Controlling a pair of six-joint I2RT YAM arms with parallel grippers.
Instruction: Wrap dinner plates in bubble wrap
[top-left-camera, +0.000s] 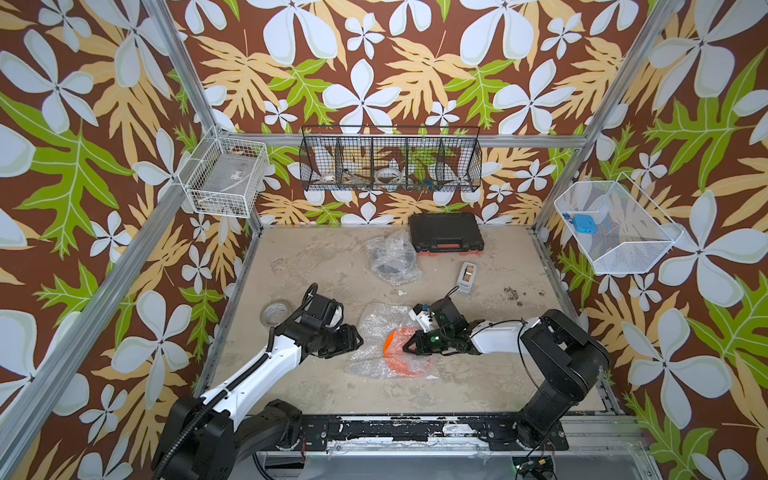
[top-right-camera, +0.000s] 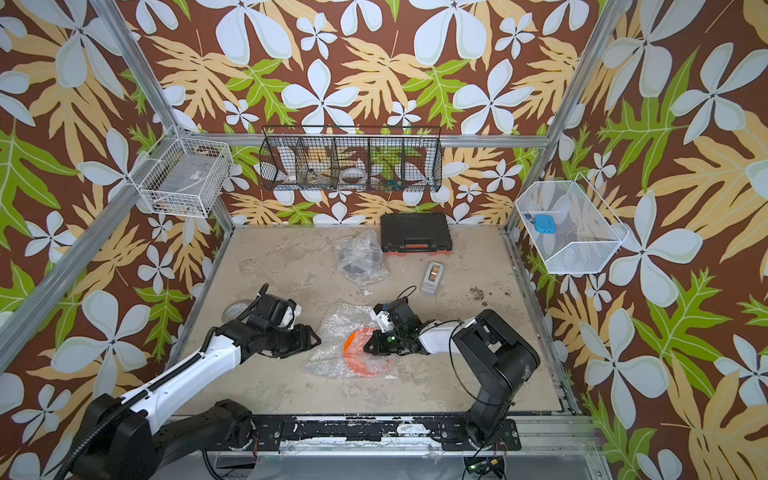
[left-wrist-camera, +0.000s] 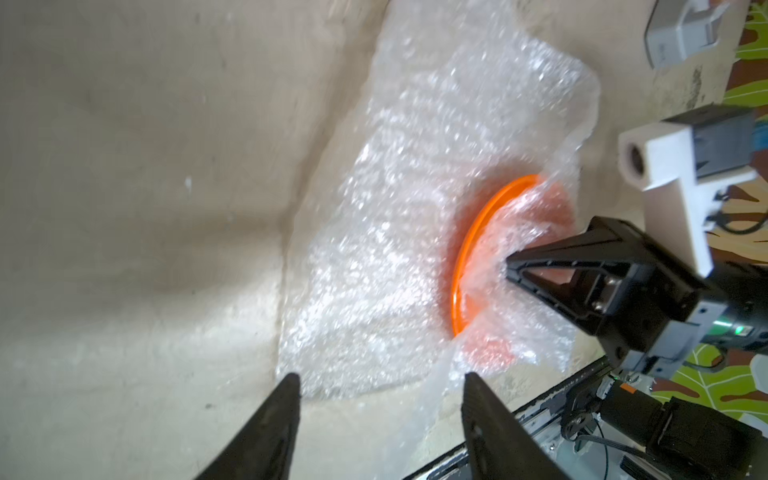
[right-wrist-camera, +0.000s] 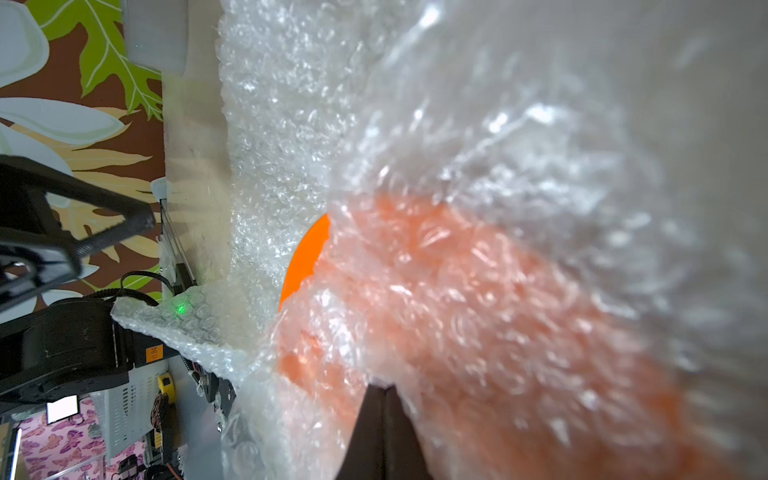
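An orange plate (top-left-camera: 390, 344) lies on a sheet of bubble wrap (left-wrist-camera: 376, 264), its right part covered by a folded-over flap and an orange strip of rim (right-wrist-camera: 306, 256) left bare. My right gripper is shut, its tips against the flap over the plate; nothing clear shows between them. My left gripper is partly open, left of the plate and above the sheet's near side. A raised edge of film stands up between its fingers (left-wrist-camera: 268, 428), and no grip on it shows. Towards the back lies another bubble-wrapped bundle (top-left-camera: 393, 256).
A tape roll (top-left-camera: 277, 313) lies beside the left arm. At the back stand a black case (top-left-camera: 446, 232) and a grey device (top-left-camera: 466, 277). Wire baskets (top-left-camera: 390, 164) hang on the walls. Bare table lies at the left back and the right.
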